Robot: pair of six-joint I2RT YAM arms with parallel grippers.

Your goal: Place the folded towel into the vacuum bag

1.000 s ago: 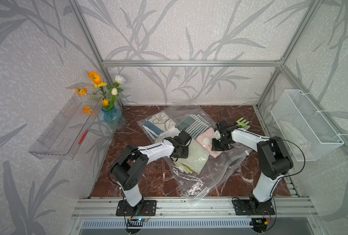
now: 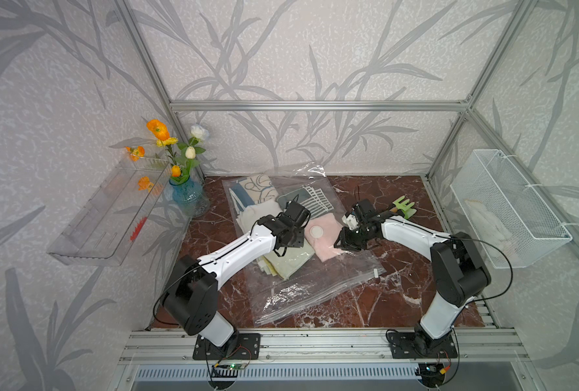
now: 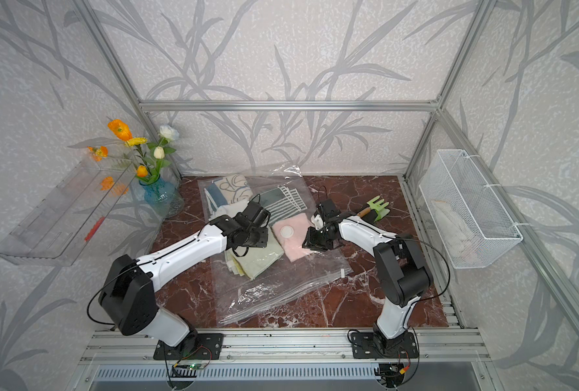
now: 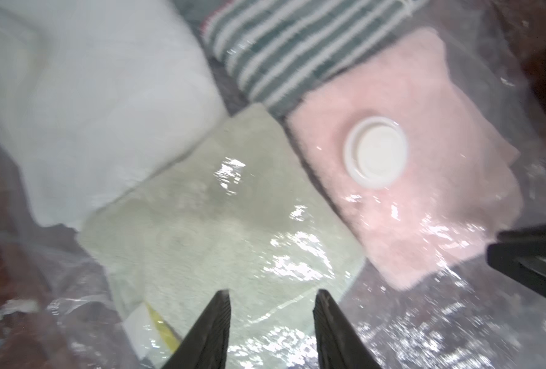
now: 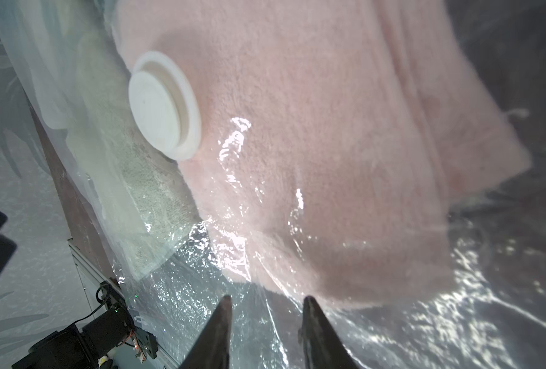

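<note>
A clear vacuum bag lies on the marble table with folded towels inside: sage green, white, pink, striped and patterned. A white round valve sits over the pink towel. My left gripper hangs above the sage towel, its fingertips apart with nothing seen held. My right gripper is low over the pink towel's edge; its fingertips show apart, and whether plastic film is between them is unclear.
A flower vase stands at the back left. A green garden fork lies right of the bag. An acrylic tray and a white mesh basket are on the side walls. Table space is clear at the front right.
Both grippers have risen from the bag's surface, and the left has moved back a little. The bag with its towels has shifted left and turned since a second ago.
</note>
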